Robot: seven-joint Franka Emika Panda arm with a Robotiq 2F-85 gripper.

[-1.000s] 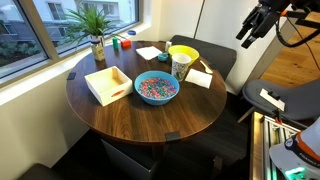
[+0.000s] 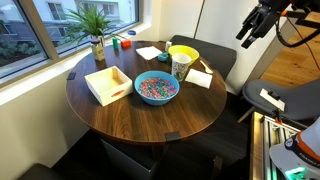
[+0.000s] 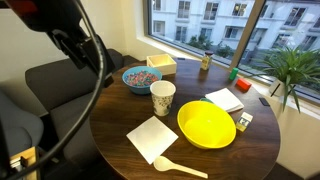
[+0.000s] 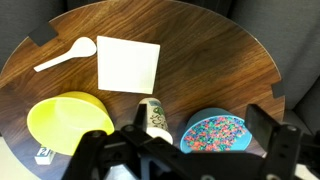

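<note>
High over the round wooden table, my gripper stands open, its fingers wide apart at the lower edge of the wrist view with nothing held between them. A patterned paper cup [image 3: 162,97] is upright near the middle. The empty yellow bowl [image 3: 206,124] is beside it. A blue bowl [image 2: 157,87] holds many small coloured pieces. One white square napkin [image 4: 127,65] lies flat, and a pale spoon [image 4: 67,53] rests alongside it. In the first exterior view the gripper [image 2: 246,38] hangs at upper right, apart from every object.
An open pale wooden box [image 2: 108,84] is on the window side of the table. A potted plant [image 2: 95,30] is near the window. Small items, including a white box [image 3: 243,121] with a dark label, sit near the yellow bowl. Bare tabletop [image 2: 120,118] lies in front of the blue bowl.
</note>
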